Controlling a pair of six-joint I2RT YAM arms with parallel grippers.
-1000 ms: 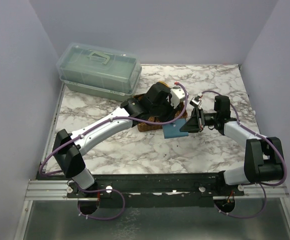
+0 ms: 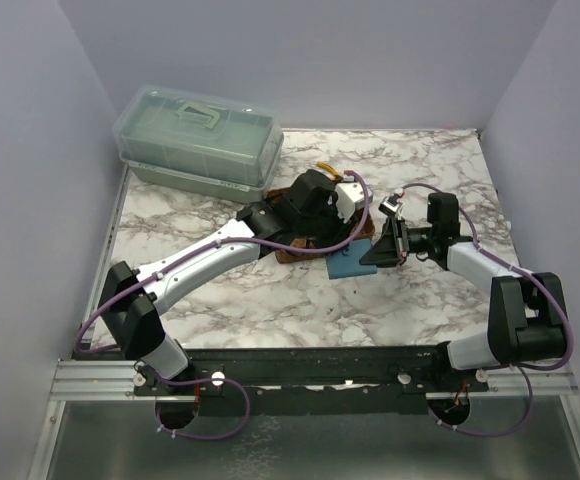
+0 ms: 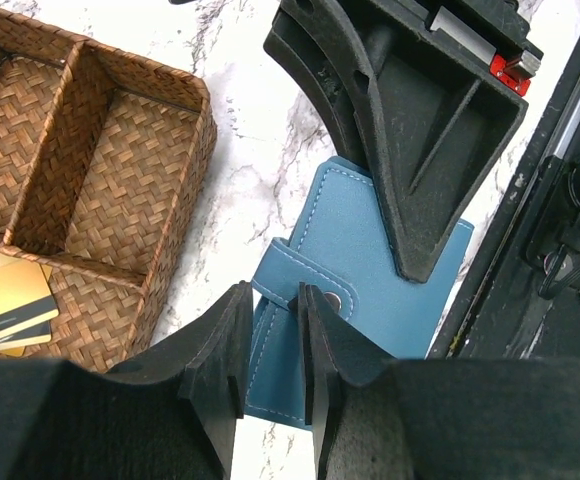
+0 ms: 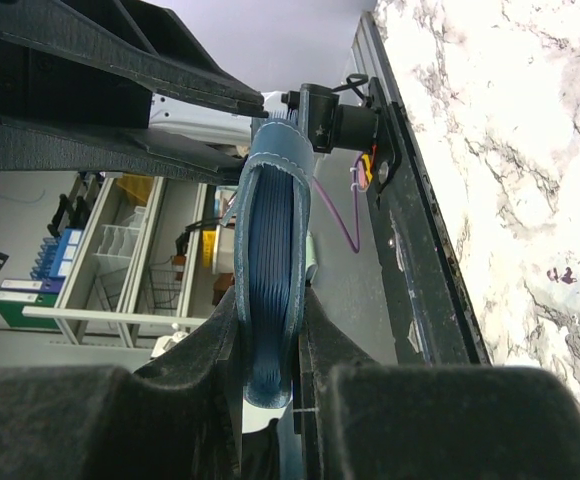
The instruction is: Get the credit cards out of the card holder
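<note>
The blue card holder (image 2: pixel 348 263) is held upright-edged in my right gripper, which is shut on it. In the left wrist view its stitched face and strap (image 3: pixel 305 275) with a snap show. My left gripper is over the holder at the strap, its fingertips a little apart; whether it touches the strap is unclear. A few gold and dark cards (image 3: pixel 5 320) lie in a woven basket to the left; cards inside the holder are not clearly visible.
The woven basket (image 3: pixel 90 260) has several compartments. A clear lidded box (image 2: pixel 195 140) stands at the back left. The marble top is free at the front left and back right. The table's front edge (image 2: pixel 270 362) is near the holder.
My left arm has shifted very slightly in the top view over the last second. The right arm and the holder look unchanged.
</note>
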